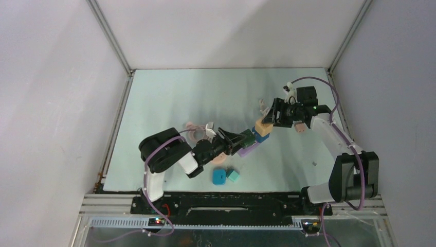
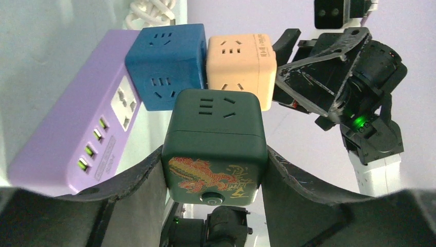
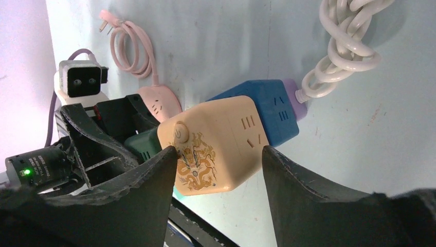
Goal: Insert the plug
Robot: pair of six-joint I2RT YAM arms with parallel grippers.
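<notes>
My left gripper (image 1: 241, 140) is shut on a green cube plug (image 2: 216, 144) with a dragon print, held just left of an orange cube plug (image 1: 264, 128). The orange cube (image 2: 239, 67) sits on top of a blue cube (image 2: 164, 67), which is at the purple power strip (image 2: 77, 128) with an exposed white socket. My right gripper has its fingers on either side of the orange cube (image 3: 216, 134); whether they grip it is unclear.
A white coiled cable (image 3: 349, 41) lies behind the strip. A pink round socket (image 3: 159, 100) with cable, a blue block (image 1: 219, 176) and a teal block (image 1: 233, 175) lie nearby. The back of the table is clear.
</notes>
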